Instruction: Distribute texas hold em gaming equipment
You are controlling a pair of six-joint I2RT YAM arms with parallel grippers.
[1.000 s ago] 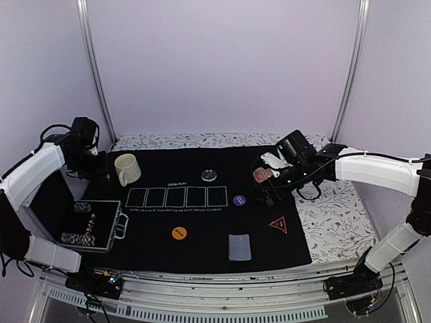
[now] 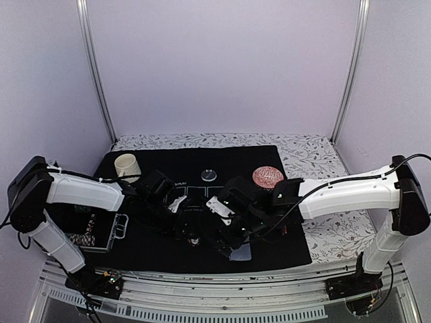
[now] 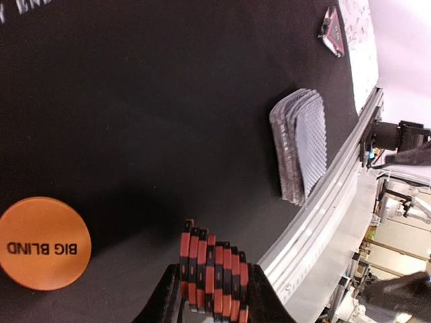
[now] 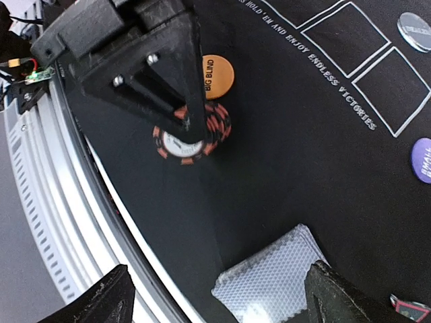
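My left gripper is shut on a stack of red and black chips [image 3: 214, 269], over the mat beside the orange big blind button [image 3: 44, 243]. In the right wrist view that stack hangs under the left arm. My right gripper is part open above the card deck [image 4: 273, 276], with nothing held between its fingers. The purple small blind button [image 4: 421, 160] and silver dealer button [image 4: 414, 30] lie farther right in that view.
The open chip case [image 2: 101, 239] is at the left, mostly behind the left arm. A white mug [image 2: 126, 165] stands at back left, and a round red coaster [image 2: 268, 177] lies at back right. The table's front edge is close below both grippers.
My left gripper has swung from the far left to the front middle with the chips. My right arm has moved left and toward the front, over the deck.
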